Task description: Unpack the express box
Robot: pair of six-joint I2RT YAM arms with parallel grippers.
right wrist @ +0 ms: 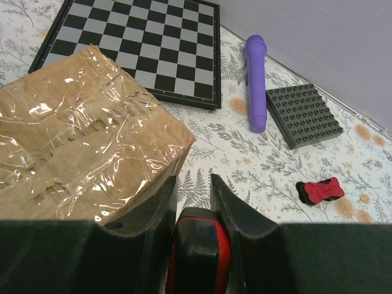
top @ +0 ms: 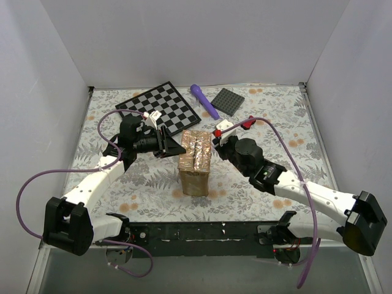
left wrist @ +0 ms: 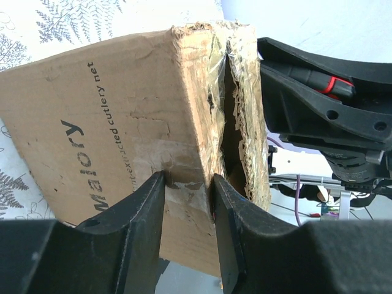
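Note:
The brown cardboard box point(top: 196, 160) stands in the middle of the table, clear tape over its top. In the left wrist view the box point(left wrist: 98, 135) shows a printed face and a torn, dark slit along the taped side. My left gripper is at the box's left side, its fingers part way apart against the cardboard near that edge. In the right wrist view my right gripper is shut on a black-and-red tool point(right wrist: 199, 248), beside the box's right side. The tool's far end is hidden, as are the box's contents.
Behind the box lie a checkered board point(top: 160, 105), a purple microphone-shaped object point(top: 204, 101) and a dark grey studded block point(top: 228, 101). A small red-and-black item point(right wrist: 321, 191) lies to the right. The patterned table point(top: 297, 141) is clear at far right.

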